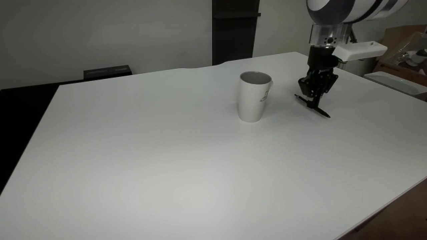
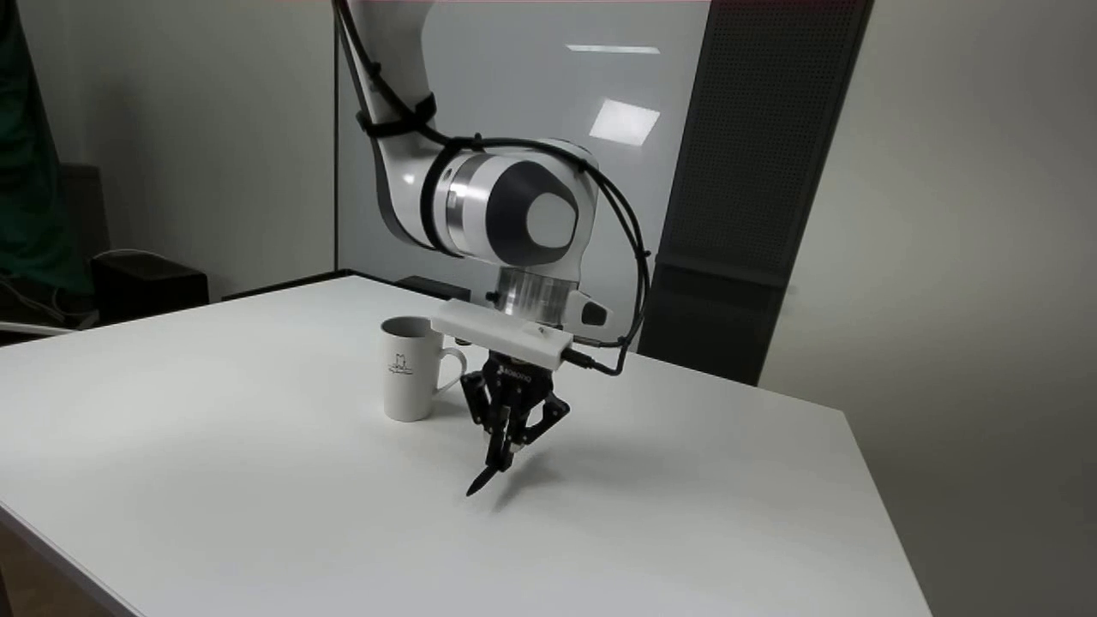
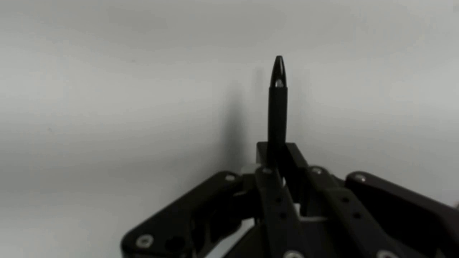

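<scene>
A slim black pen (image 3: pixel 277 114) is pinched in my gripper, which is shut on it. Its pointed end reaches out past the fingertips in the wrist view. Seen from the first exterior side, the pen (image 1: pixel 323 112) slants across beneath the gripper (image 1: pixel 313 104), sticking out on both sides. A shadow apart from the pen (image 2: pixel 481 480) in the second exterior view shows it raised a little off the table. The upright white mug (image 1: pixel 252 100), with a small dark print and a handle, stands a short way from the gripper (image 2: pixel 500 461).
The white table (image 1: pixel 140 160) is otherwise bare, with wide free room in front of the mug and to its far side. A white tray (image 1: pixel 396 82) lies beyond the table's edge at right in the first exterior view.
</scene>
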